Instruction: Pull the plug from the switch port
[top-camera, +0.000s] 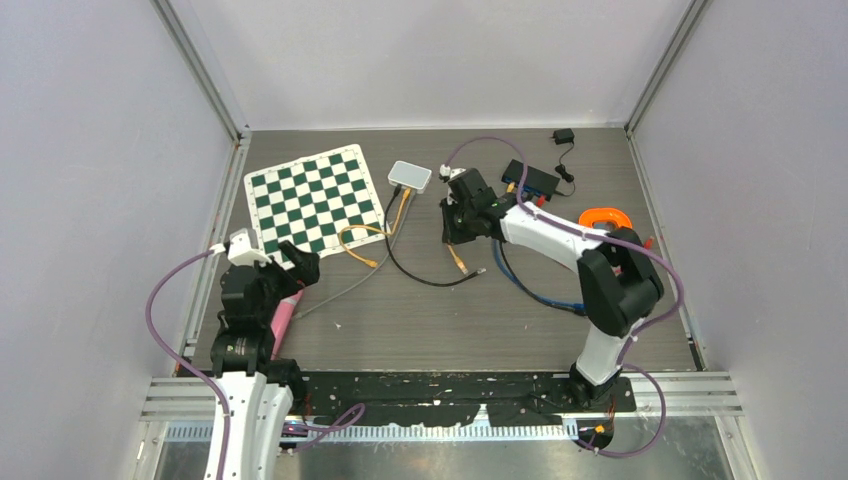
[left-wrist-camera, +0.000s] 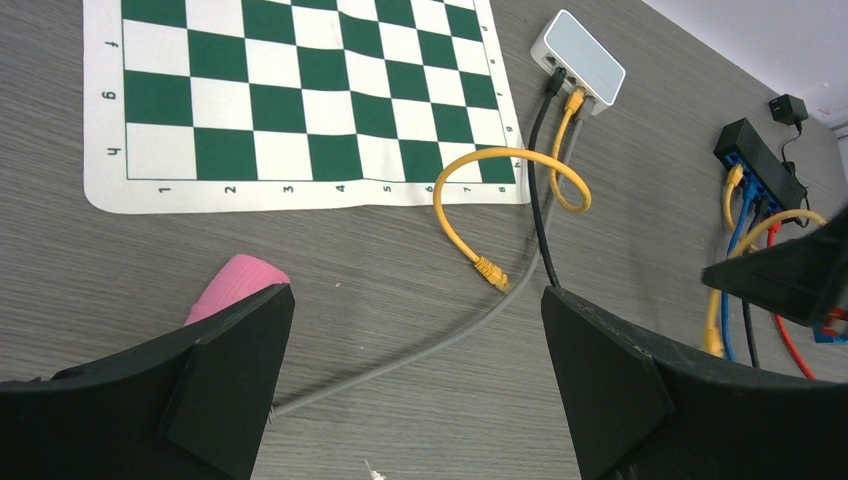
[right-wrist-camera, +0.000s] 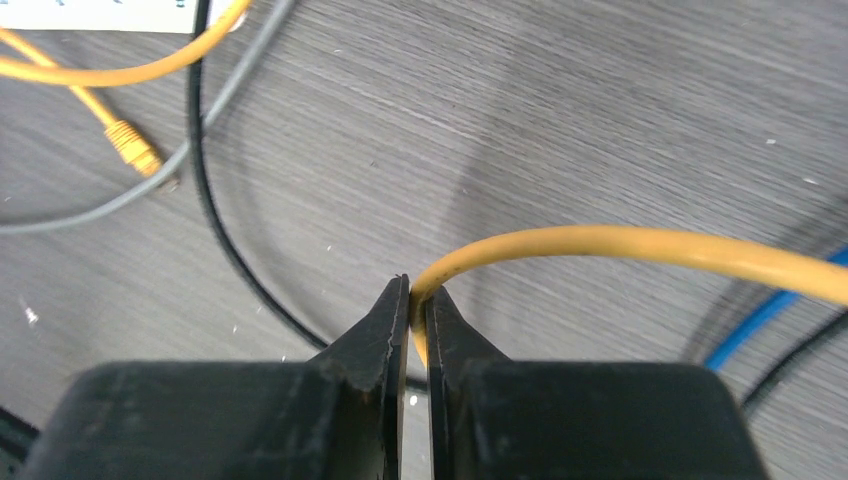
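The black switch (top-camera: 541, 181) sits at the back right. In the left wrist view it shows yellow, blue, black and red plugs along its front, the yellow plug (left-wrist-camera: 736, 174) leftmost. My right gripper is shut on the yellow cable (right-wrist-camera: 610, 242), which arches off to the right from its fingertips. Below that grip hangs the cable's free yellow end (top-camera: 459, 262). Over the front left of the table, my left gripper stands open, nothing between its fingers.
A white box (top-camera: 410, 177) with black, yellow and grey cables stands at the back centre. The chessboard mat (top-camera: 312, 200), a pink roll (top-camera: 284, 325) and an orange piece (top-camera: 603, 217) lie around. The front middle is clear.
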